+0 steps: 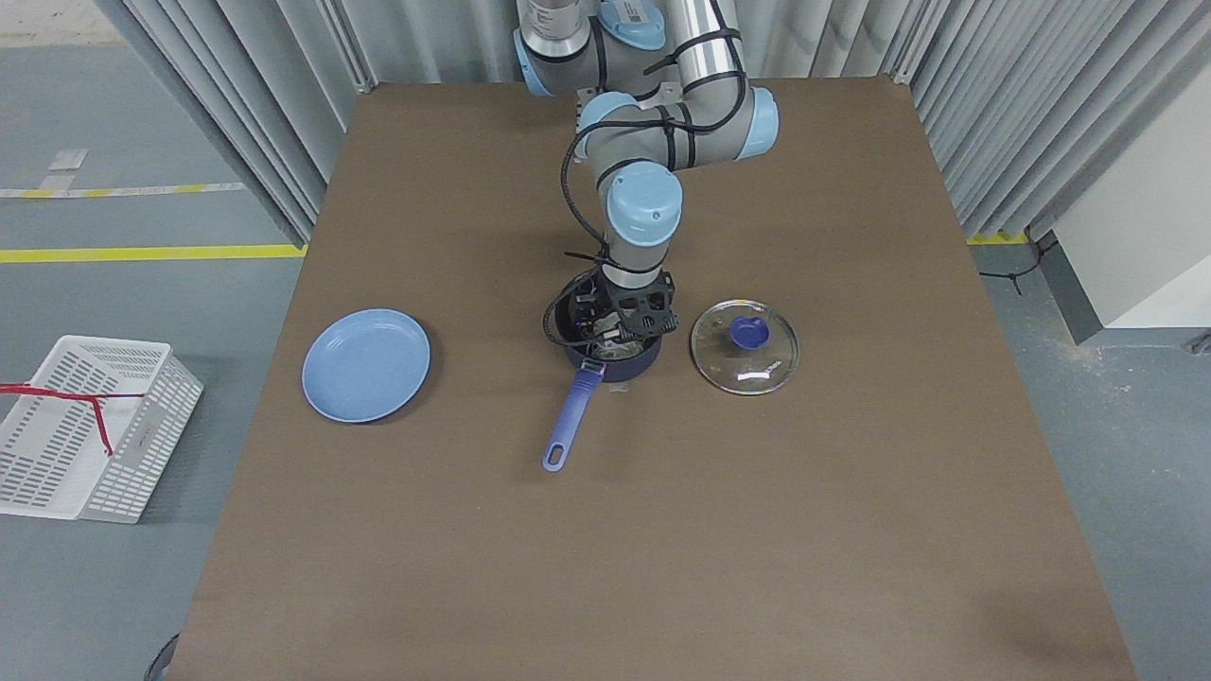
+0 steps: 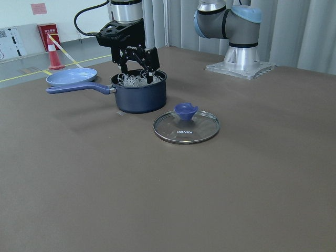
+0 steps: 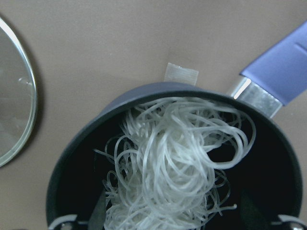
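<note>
A dark blue pot (image 2: 140, 97) with a lilac handle (image 1: 573, 416) holds a tangle of white noodles (image 3: 172, 163). My gripper (image 2: 136, 68) reaches down into the pot over the noodles; in the wrist view its fingers are at the bottom edge, dark against the pot's interior, and whether it grips anything cannot be told. A glass lid (image 1: 745, 365) with a blue knob lies beside the pot. A light blue plate (image 1: 365, 365) lies on the other side, in the left part of the front view.
The brown table (image 1: 658, 545) is otherwise clear, with wide free room toward the front. A white basket (image 1: 136, 454) with red straps stands on the floor beside it. Curtains hang behind the arm.
</note>
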